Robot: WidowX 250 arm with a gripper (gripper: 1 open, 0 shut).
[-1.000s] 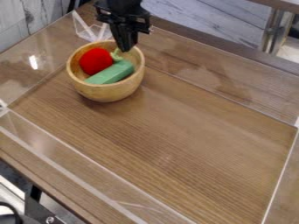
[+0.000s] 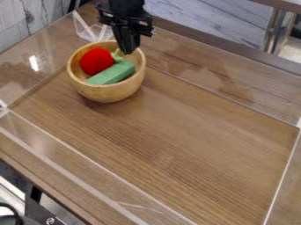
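A wooden bowl (image 2: pixel 115 93) sits on the table in the upper left, holding a red round object (image 2: pixel 97 61) and a green block (image 2: pixel 112 76). The black gripper (image 2: pixel 125 47) hangs at the bowl's back rim, above the contents. Its fingertips are small here, and whether anything is between them is hard to see.
The wooden table (image 2: pixel 200 149) is bare to the right and in front of the bowl. A light wall or edge runs along the far left and upper right.
The bowl with its contents has stayed in place, and the gripper at its rim has barely moved.
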